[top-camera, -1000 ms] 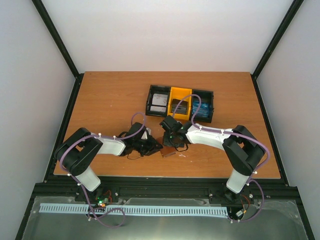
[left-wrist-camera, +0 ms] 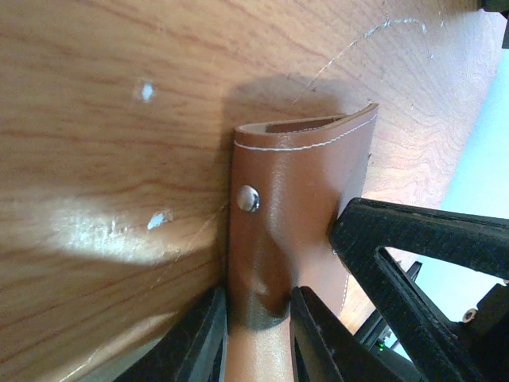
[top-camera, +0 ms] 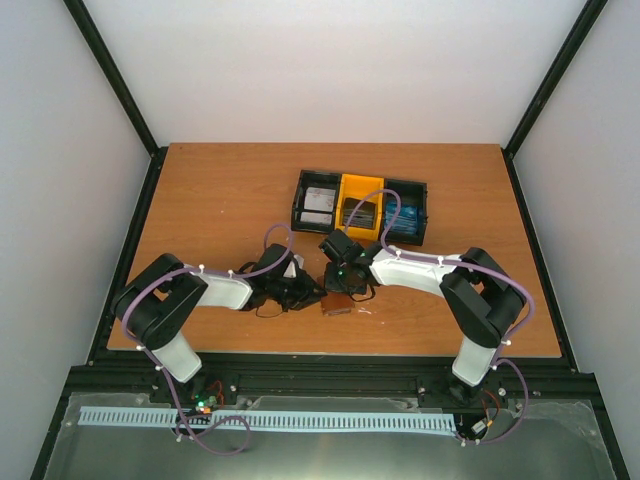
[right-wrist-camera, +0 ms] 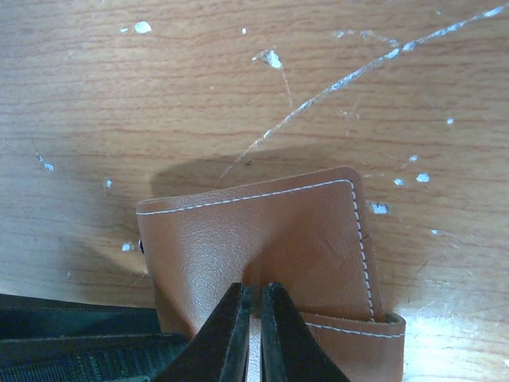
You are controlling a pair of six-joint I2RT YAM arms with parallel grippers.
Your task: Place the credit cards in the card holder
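Observation:
A brown leather card holder lies on the table between both grippers. In the left wrist view its snap-stud end and open slot face up the frame, with my left gripper part open at its lower end, a finger on each side. In the right wrist view my right gripper is shut over the holder's flat leather face, nothing visible between its fingertips. Cards in white, dark and blue sit in the bins at the back.
The black and yellow bins stand just behind the arms. The wooden table is clear at the left and right. The front edge is close below the holder.
Very little differs in the top view; both arms hold nearly the same pose over the card holder.

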